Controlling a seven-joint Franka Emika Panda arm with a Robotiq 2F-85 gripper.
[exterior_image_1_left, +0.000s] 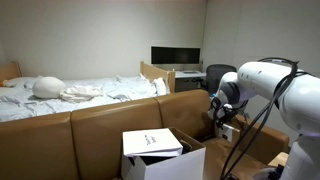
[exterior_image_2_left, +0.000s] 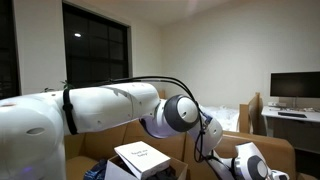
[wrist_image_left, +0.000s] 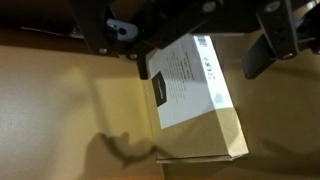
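Note:
In the wrist view, a cardboard box with a white printed label lies on the brown surface beneath my gripper. The black fingers stand wide apart, one on each side of the box's far part. Whether either finger touches the box cannot be told. In the first exterior view my arm reaches down over the right end of the brown sofa; its fingertips are too small and dark to make out there.
A large open white box stands on the sofa, with a flat white book or packet across its top. The sofa backrest rises behind. A bed and a monitor are further back. Black cables hang along the arm.

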